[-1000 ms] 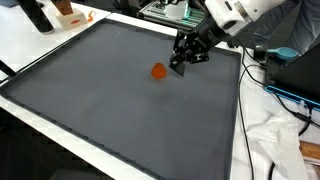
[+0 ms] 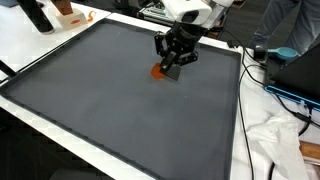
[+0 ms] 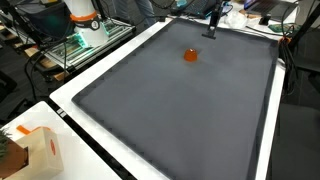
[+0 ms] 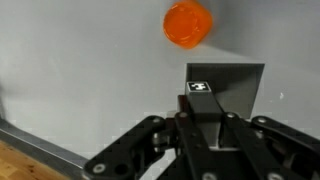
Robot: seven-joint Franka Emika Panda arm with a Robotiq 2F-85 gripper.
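Observation:
A small round orange object point(image 2: 157, 72) sits on the grey tabletop; the wrist view shows the orange object point(image 4: 187, 23) above and left of my fingers. My gripper is shut on a slim dark handle with a black-and-white mark point(image 4: 200, 87) at its end. Below it shows a flat dark square piece point(image 4: 238, 84), apparently the tool's lower end. In exterior view 1 the dark piece point(image 2: 173, 72) is close beside the orange object, on its right. A gap separates the two in the wrist view. Whether the dark piece touches the table, I cannot tell.
Most of the grey tabletop point(image 3: 180, 110) is bare. Its pale border point(image 2: 100, 150) runs along the edges. Cables point(image 2: 262, 75) lie beyond the right side, near a white cloth or bag point(image 2: 275, 140).
My gripper and the dark tool have moved leftward in exterior view 1, narrowing the gap to the orange object. The orange object stays in about the same place.

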